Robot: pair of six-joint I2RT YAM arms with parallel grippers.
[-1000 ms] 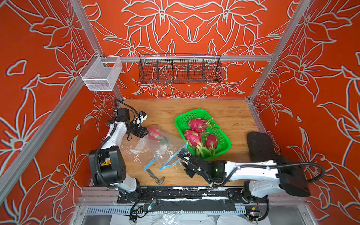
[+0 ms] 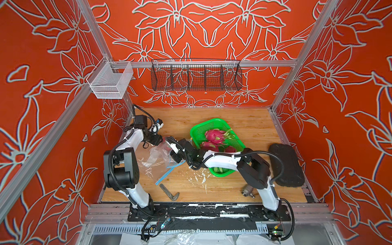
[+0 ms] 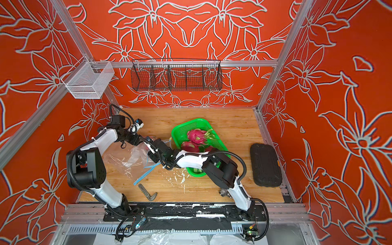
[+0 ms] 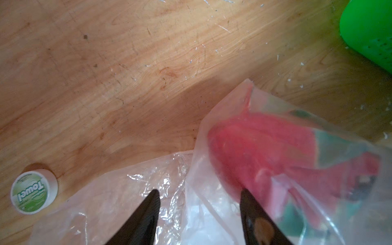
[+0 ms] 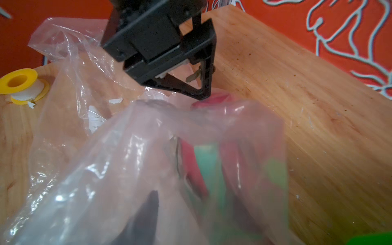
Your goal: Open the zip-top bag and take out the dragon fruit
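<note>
The clear zip top bag (image 2: 155,162) lies at the left of the table, its blue zip strip (image 2: 165,175) towards the front. A red dragon fruit (image 4: 241,151) with green scales shows through the film; from above, the right arm mostly covers it. My left gripper is open over the bag beside the fruit, fingers apart with only film showing between and below them. My right gripper reaches inside the bag, one dark finger (image 5: 140,222) visible through the film in front of the fruit. The film blurs its other finger.
A green basket (image 2: 200,129) with more dragon fruits (image 2: 214,136) stands to the right, partly under the right arm. A tape roll (image 5: 24,85) and an L-shaped tool (image 2: 169,192) lie near the bag. The back of the table is clear.
My right gripper has moved left and away from the front, from the bag's mouth in towards the fruit, pushing the film along. The left arm has shifted slightly right.
</note>
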